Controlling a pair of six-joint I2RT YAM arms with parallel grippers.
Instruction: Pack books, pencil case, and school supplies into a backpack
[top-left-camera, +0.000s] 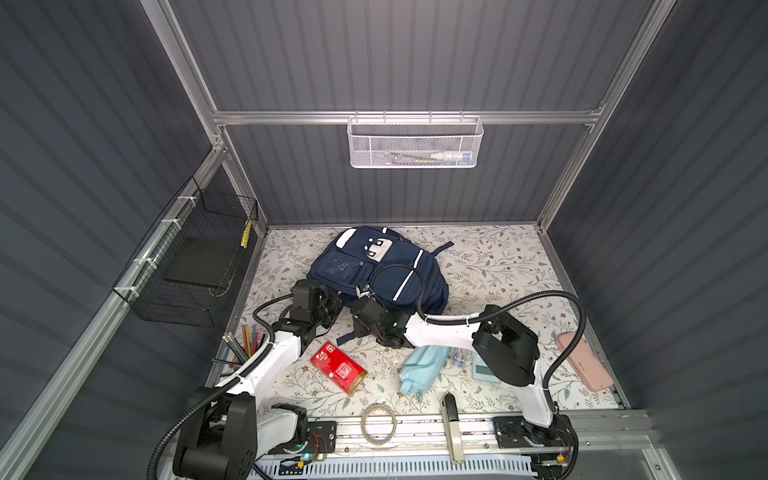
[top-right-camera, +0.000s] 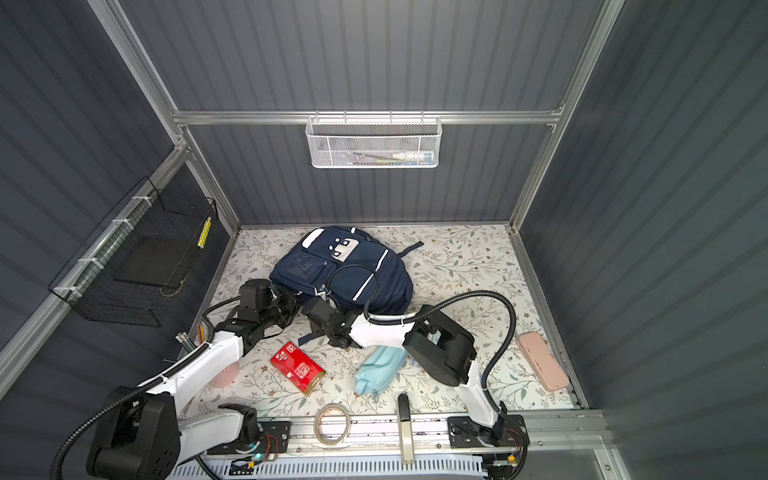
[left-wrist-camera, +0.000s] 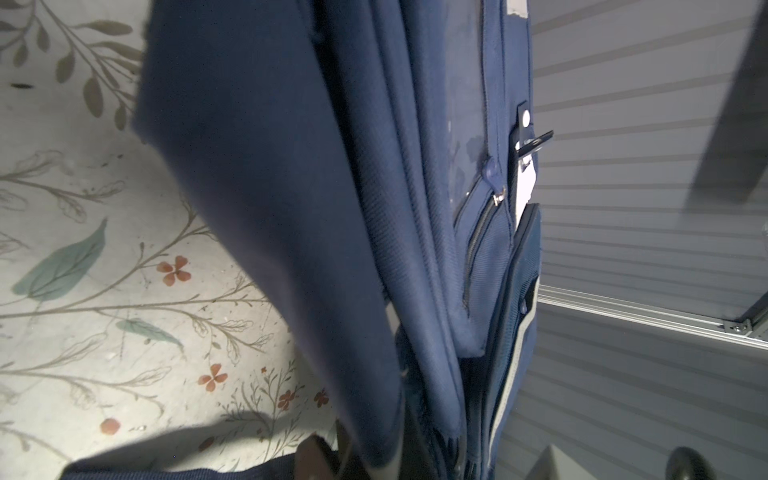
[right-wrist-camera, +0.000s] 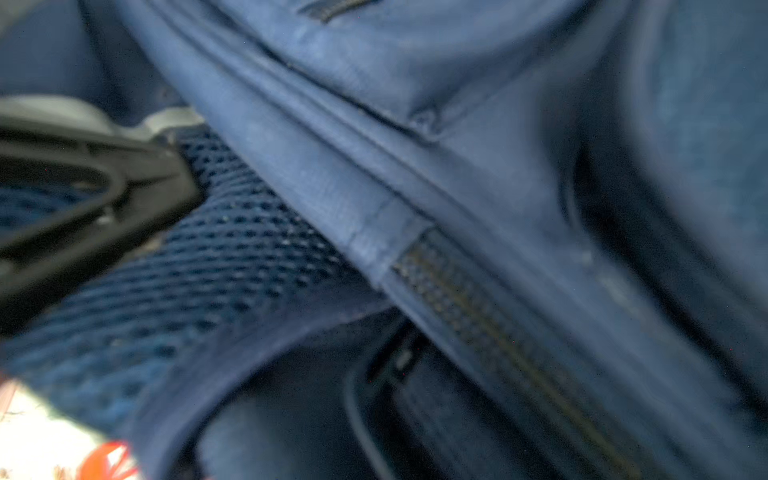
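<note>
The navy backpack (top-left-camera: 380, 268) lies on its back, its front face up, at the back of the table. My left gripper (top-left-camera: 339, 305) is at its near left edge, shut, with a fold of navy cloth (left-wrist-camera: 320, 240) tapering to its fingertips in the left wrist view. My right gripper (top-left-camera: 357, 310) is beside it at the near edge; whether the gripper is open or shut cannot be made out. The right wrist view is filled by a zipper (right-wrist-camera: 512, 360) and blue mesh (right-wrist-camera: 240, 232). In front lie a red box-like item (top-left-camera: 339, 367) and a light blue pouch (top-left-camera: 422, 370).
A pink case (top-left-camera: 584, 362) lies at the far right. Pencils (top-left-camera: 248, 340) stand at the left, partly behind the left arm. A calculator (top-left-camera: 482, 368) is partly under the right arm. A wire basket (top-left-camera: 192, 260) hangs on the left wall. Table right of the backpack is otherwise clear.
</note>
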